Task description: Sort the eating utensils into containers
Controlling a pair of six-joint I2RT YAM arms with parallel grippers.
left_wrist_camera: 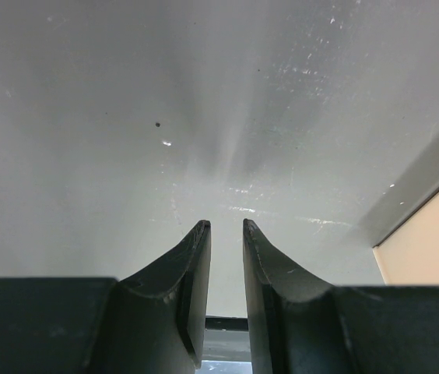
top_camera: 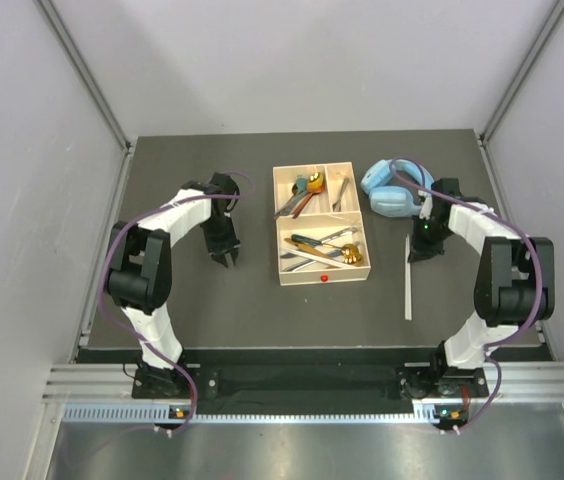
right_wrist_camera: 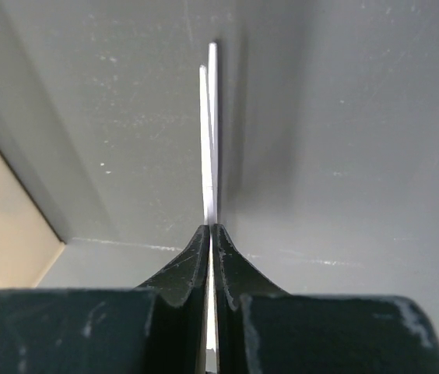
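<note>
A pair of white chopsticks [top_camera: 408,285] lies on the dark table right of the wooden divided box, with my right gripper [top_camera: 414,250] over their far end. In the right wrist view the right gripper is shut on the chopsticks' line; nothing is between its fingertips, and the chopsticks [right_wrist_camera: 205,140] run under it. The box [top_camera: 279,270] holds spoons, knives and other utensils in several compartments. My left gripper [top_camera: 224,252], left of the box, stands open with empty fingers over bare table [left_wrist_camera: 204,125].
Blue headphones [top_camera: 394,200] lie behind the right gripper, beside the box's back right. The table is clear left of the box and along its front. Pale walls enclose the table at the sides and back.
</note>
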